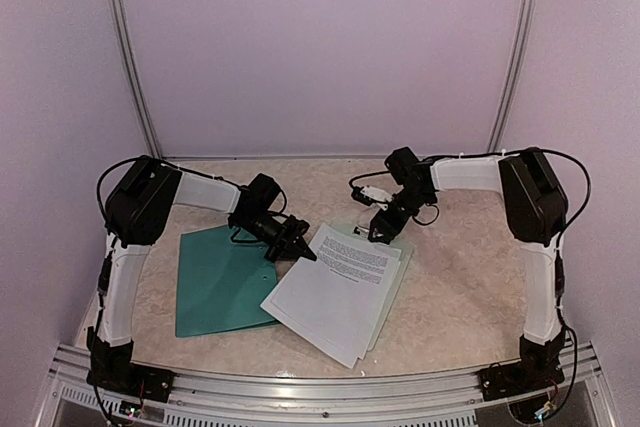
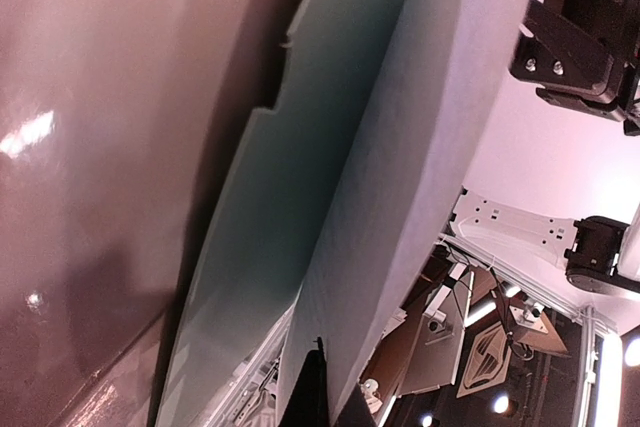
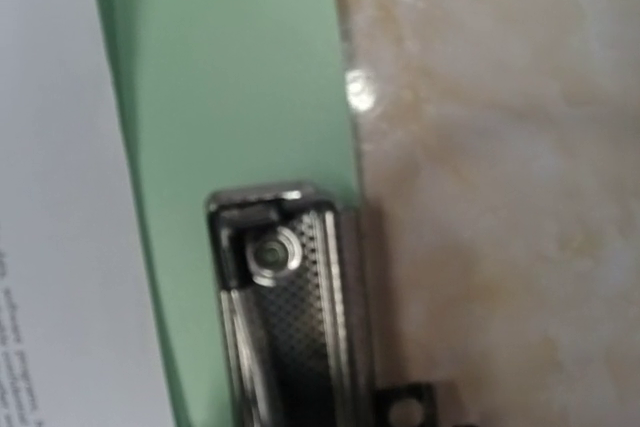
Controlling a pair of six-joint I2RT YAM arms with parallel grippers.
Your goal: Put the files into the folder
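A stack of white papers (image 1: 329,297) lies askew on a pale green clipboard (image 3: 225,67). My left gripper (image 1: 300,252) is shut at the papers' upper left edge; in the left wrist view the white sheets (image 2: 400,167) rise from between its fingertips, lifted off the pale board beneath. My right gripper (image 1: 385,229) is over the clipboard's top, at its metal clip (image 3: 280,317); whether it is open or shut is hard to tell. A teal folder (image 1: 222,287) lies flat at the left.
The tabletop (image 1: 465,297) is clear at the right and along the back. Metal rails border the front edge and back corners. The folder's right part reaches near the paper stack.
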